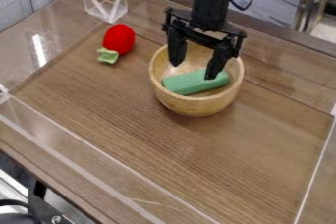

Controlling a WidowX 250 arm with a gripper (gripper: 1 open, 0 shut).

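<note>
My black gripper [205, 43] stands open over a wooden bowl [197, 100], its two fingers spread left and right, reaching down toward the bowl's back half. A green oblong object [195, 84] lies inside the bowl, below and between the fingers. Whether the fingertips touch anything is unclear.
A red round object [118, 37] and a small light-green piece [108, 56] lie left of the bowl. A clear container [102, 2] stands at the back left. The wooden table [157, 169] is clear in front and to the right.
</note>
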